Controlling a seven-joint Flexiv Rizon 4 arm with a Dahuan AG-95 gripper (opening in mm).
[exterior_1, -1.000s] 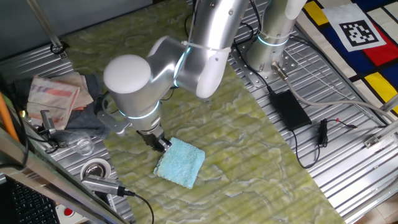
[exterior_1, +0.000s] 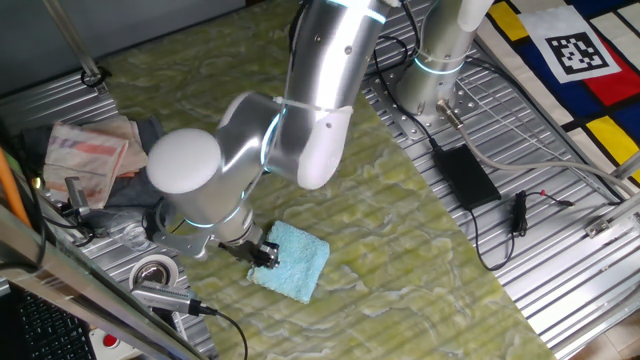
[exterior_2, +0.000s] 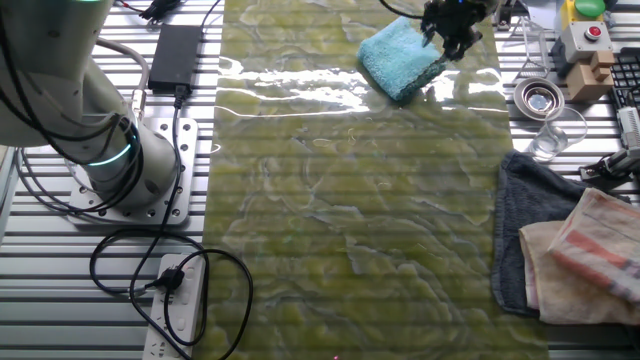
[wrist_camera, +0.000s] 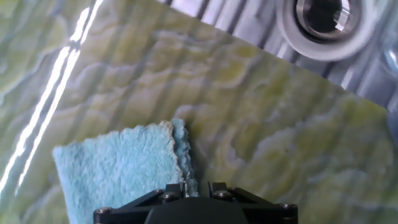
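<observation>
A light-blue folded cloth (exterior_1: 298, 266) lies on the green marbled mat, left of centre in exterior view 1. My gripper (exterior_1: 268, 257) reaches over the cloth's left edge. In exterior view 2 the cloth (exterior_2: 392, 62) is near the top, with the black gripper (exterior_2: 443, 46) at its right corner. From the wrist, the folded edge of the cloth (wrist_camera: 118, 165) runs up to the gripper, whose fingertips stand a narrow gap apart. No cloth is seen pinched between them; how far they sit above it is unclear.
A round metal dish (exterior_2: 539, 98) and a clear glass (exterior_2: 556, 135) stand off the mat's edge. Folded towels (exterior_2: 580, 255) lie farther along that side. A black power adapter (exterior_1: 466, 178) rests near the arm's base. The mat's middle (exterior_2: 360, 220) is clear.
The gripper has moved from beside the cloth's upper-left edge to over its left part, and the wrist has swung left and downward in exterior view 1. The cloth stays put.
</observation>
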